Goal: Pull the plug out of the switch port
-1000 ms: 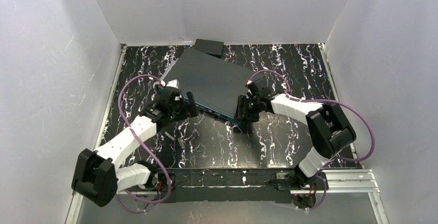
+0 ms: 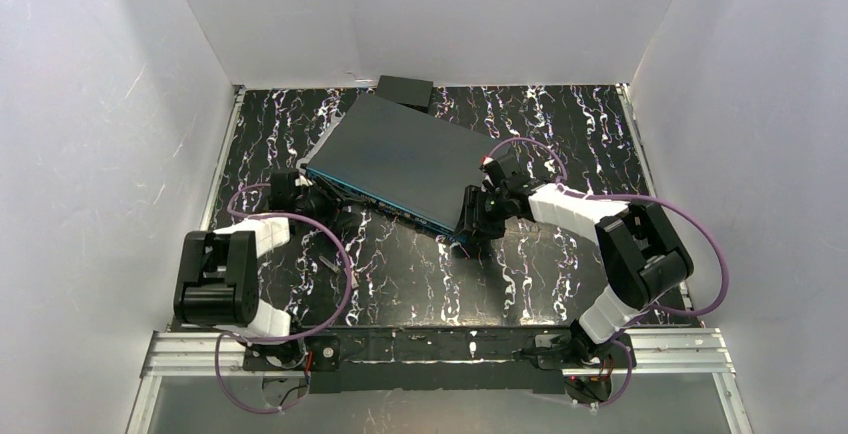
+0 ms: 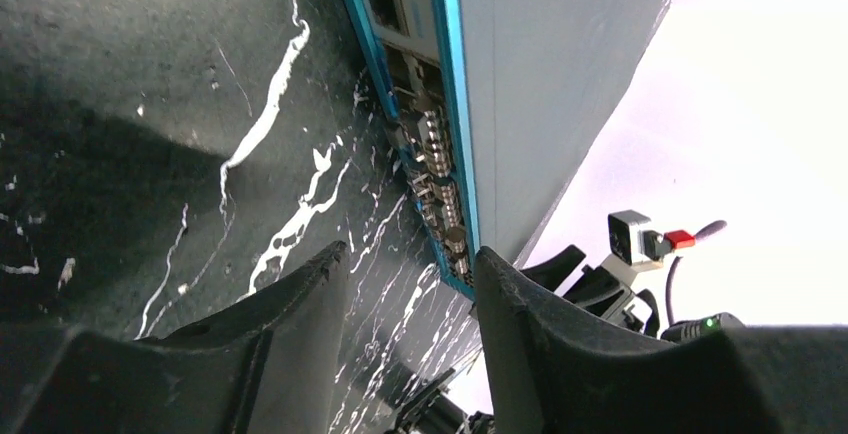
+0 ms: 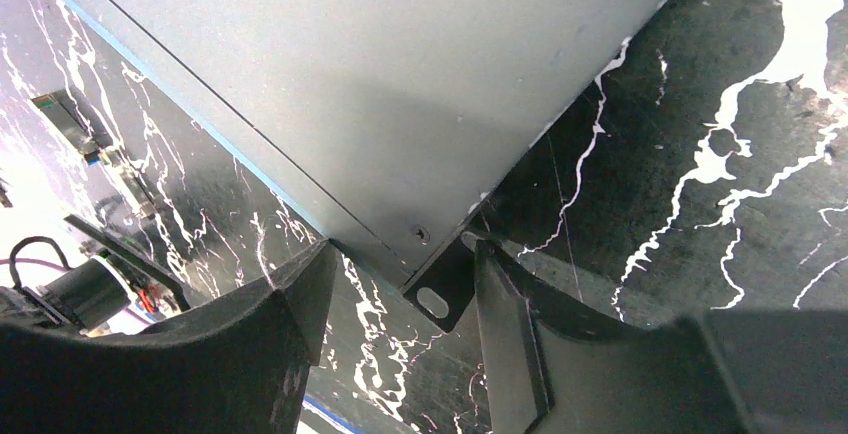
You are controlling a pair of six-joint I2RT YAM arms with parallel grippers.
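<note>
The switch (image 2: 410,159) is a flat dark-grey box lying slantwise, with a teal-edged front. In the left wrist view, metallic parts (image 3: 435,149) sit along its port face (image 3: 410,84); which one is the plug I cannot tell. My left gripper is part open, its fingers apart with nothing held, near the left end of the front. At the opposite end, my right gripper stands part open, its fingers either side of the switch's front corner (image 4: 415,254) and black bracket (image 4: 445,289). Whether its pads touch there is unclear.
Two small slim pieces lie loose on the black marbled table (image 2: 420,284) before the switch: one piece (image 2: 329,264) and another piece (image 2: 351,279). A black box (image 2: 405,91) stands behind the switch. Purple cables (image 2: 700,234) loop around both arms.
My left arm has drawn back leftward and its gripper has turned lower beside the switch's front left. The right arm has barely moved. The switch and loose pieces stay put.
</note>
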